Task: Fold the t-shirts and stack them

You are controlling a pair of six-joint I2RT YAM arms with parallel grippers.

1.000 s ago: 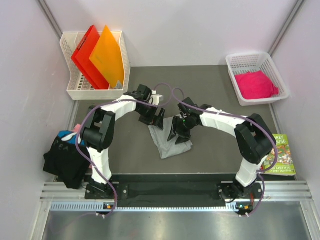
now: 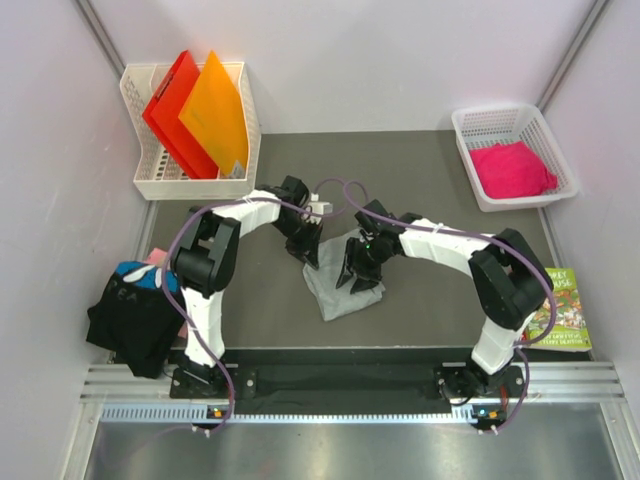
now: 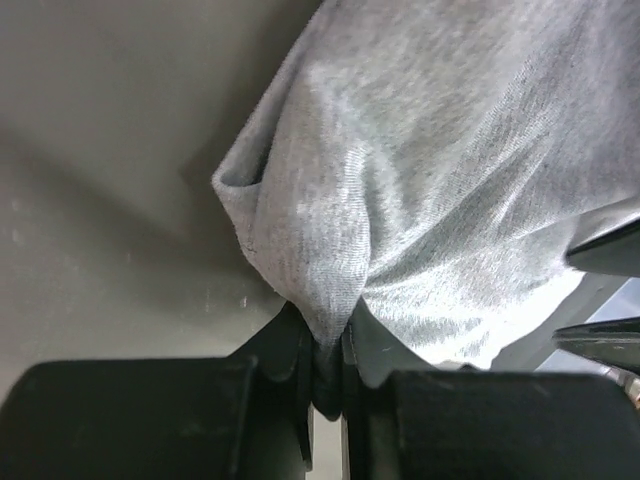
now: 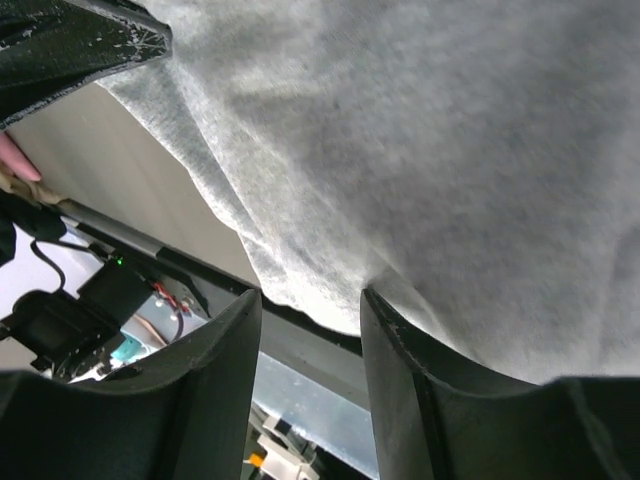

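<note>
A grey t-shirt (image 2: 328, 288), bunched into a small bundle, lies mid-table in the top view. At its left edge, my left gripper is shut on a gathered pinch of the cloth, which bulges up from between the fingertips in the left wrist view. My right gripper stands open over the shirt's right part. Its fingers (image 4: 395, 340) are spread, with the shirt's hem behind them; whether the right fingertip touches the fabric I cannot tell. A black fingertip of the left gripper shows at upper left in the right wrist view.
A white basket (image 2: 465, 150) at back right holds a red cloth (image 2: 512, 170). Another white basket (image 2: 150, 187) with red and orange folders stands at back left. Dark clothing (image 2: 135, 325) lies at left, a green book (image 2: 565, 315) at right. Bare table surrounds the shirt.
My left gripper has gone from open to shut, gathering the shirt's left edge between its fingers, and has shifted slightly toward the front. The right arm stays nearly still.
</note>
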